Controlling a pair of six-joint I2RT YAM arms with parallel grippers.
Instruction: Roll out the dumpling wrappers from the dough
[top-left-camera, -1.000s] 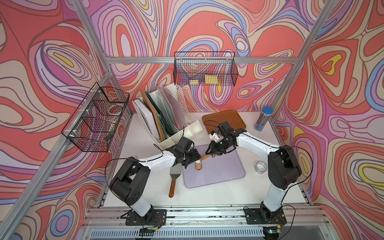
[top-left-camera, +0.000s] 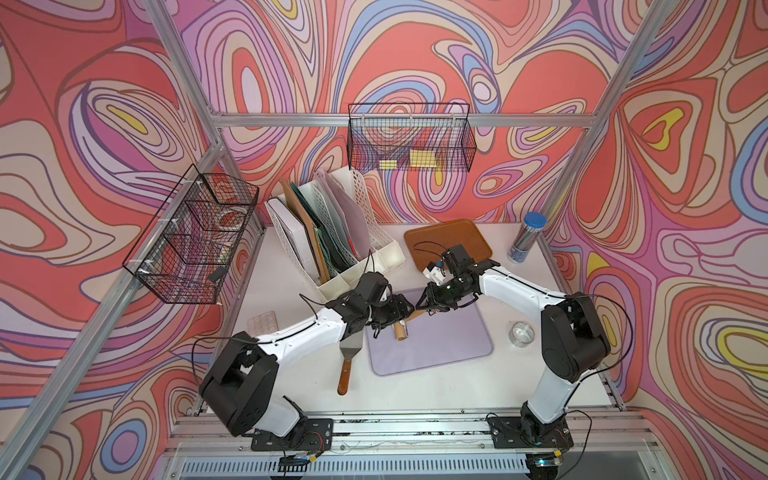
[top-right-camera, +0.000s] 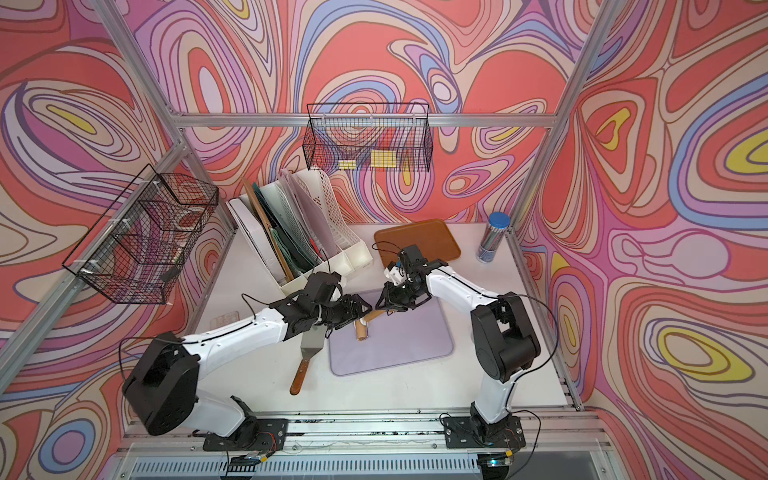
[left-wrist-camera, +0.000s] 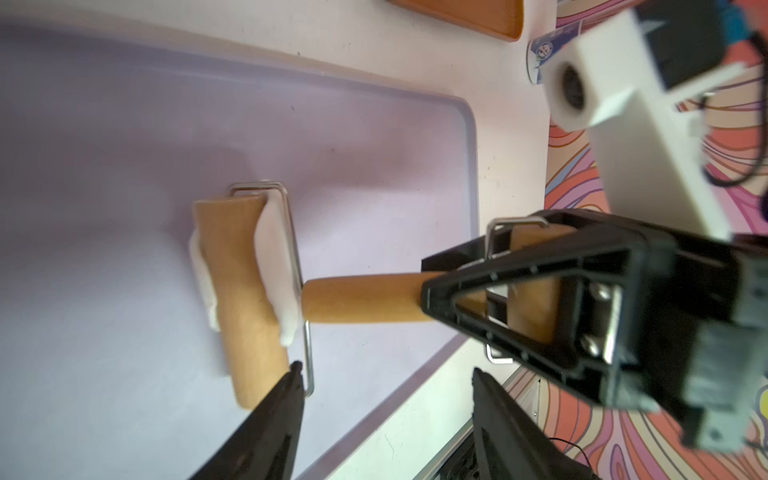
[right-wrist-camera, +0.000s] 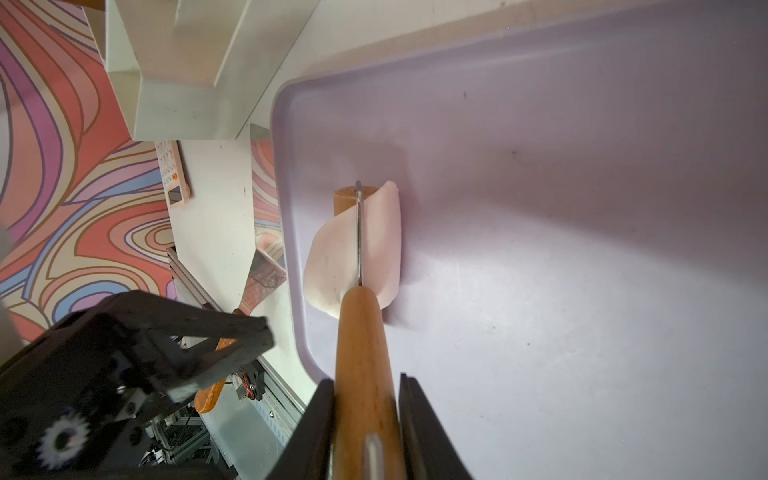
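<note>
In the right wrist view, my right gripper is shut on the wooden handle of a small rolling pin (right-wrist-camera: 361, 336). The pin's wooden roller (left-wrist-camera: 240, 296), on a wire frame, lies over a flat white piece of dough (left-wrist-camera: 276, 264) that shows on both sides of it. In the right wrist view the dough (right-wrist-camera: 376, 248) curls up along one edge around the roller. Both are on the lilac board (top-left-camera: 448, 344), toward its left end. Close beside the roller, my left gripper stands open, nothing between its fingers.
A metal scraper with a wooden handle (top-left-camera: 344, 376) lies left of the board. A brown tray (top-left-camera: 452, 240), a blue-lidded jar (top-left-camera: 526, 238) and a glass bowl (top-left-camera: 521, 333) surround the board. A rack of boards (top-left-camera: 336, 272) stands behind. The board's right part is clear.
The board has slid slightly right, along with the roller and dough. My right gripper has shifted a little right with the handle. The left gripper has also moved slightly right.
</note>
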